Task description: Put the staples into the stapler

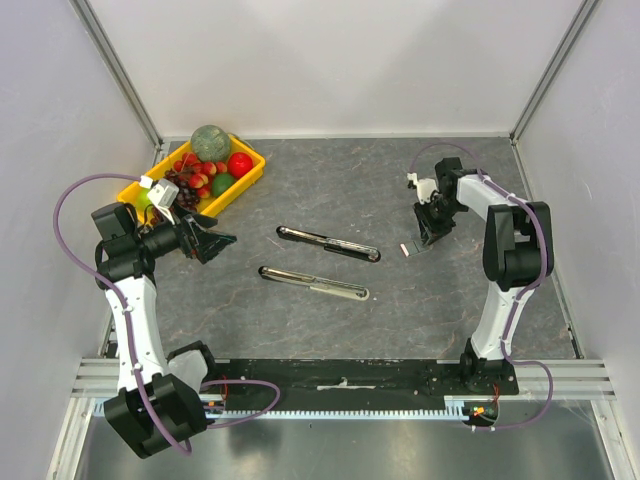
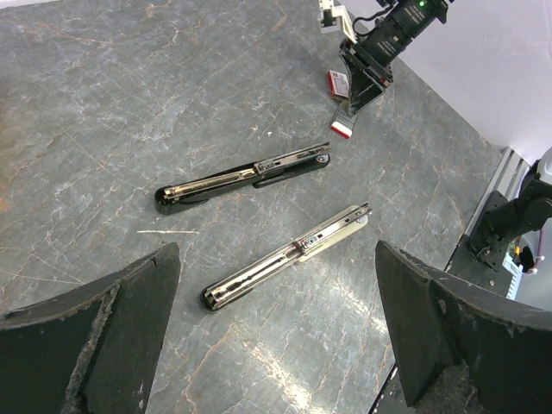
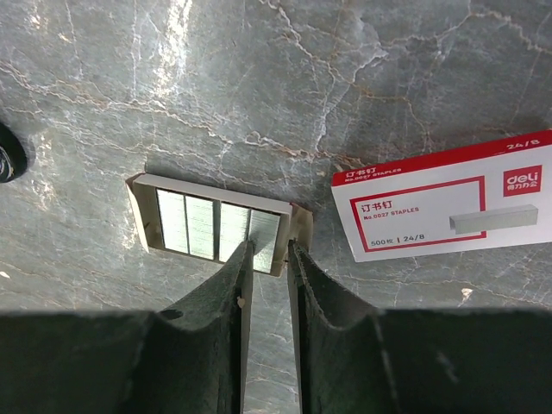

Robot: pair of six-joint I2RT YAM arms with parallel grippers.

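Observation:
Two staplers lie unfolded and flat on the grey table: a black one (image 1: pixel 328 243) and, nearer the front, a black-and-white one (image 1: pixel 314 284). My right gripper is over a small open tray (image 3: pixel 216 190) at the table's right side. Its fingers stand partly open, a narrow gap between them. One finger overlaps the last staple strip (image 3: pixel 262 233) in the tray; the other is by the tray's end. Contact cannot be told. A red-and-white staple box (image 3: pixel 414 220) lies beside the tray. My left gripper stands wide open and empty, left of the staplers.
A yellow basket (image 1: pixel 256 176) of fruit stands at the back left, near my left arm. The table between the staplers and the back wall is clear. Walls rise on both sides.

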